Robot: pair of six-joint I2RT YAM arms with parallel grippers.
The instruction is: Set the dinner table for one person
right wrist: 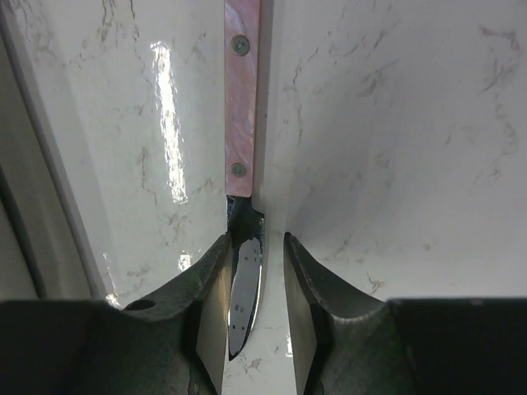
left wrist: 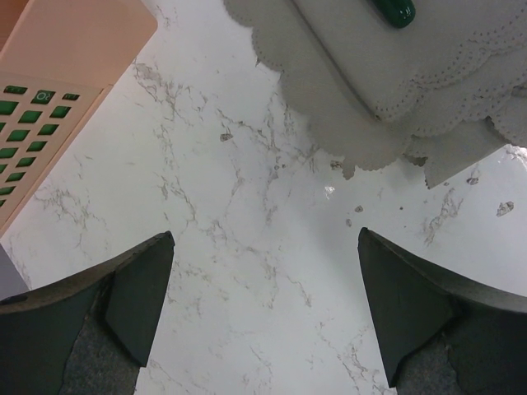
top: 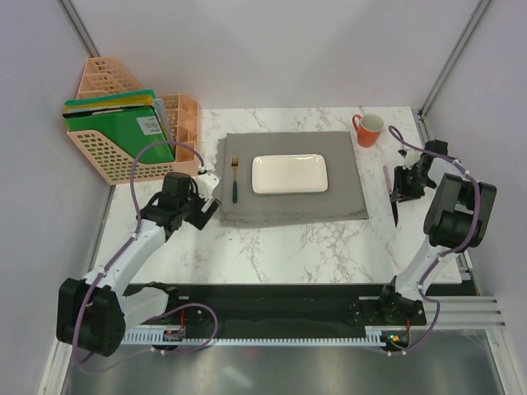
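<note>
A knife with a pink handle (right wrist: 240,99) lies flat on the white table at the right, its dark blade (right wrist: 245,284) pointing to the table's front. Over the knife is my right gripper, its fingers part open and the blade showing between the fingers; a grip on it does not show. On the grey placemat (top: 346,181) lie a white rectangular plate (top: 289,174) and, left of it, a fork with a green handle (top: 235,189). My left gripper is open and empty above the table, just left of the mat. An orange mug (top: 369,130) stands at the back right.
A peach basket (top: 123,156) holding green folders (top: 123,123) takes up the back left corner. Bare marble table (top: 305,251) stretches in front of the mat. A wall rises close beside the right arm.
</note>
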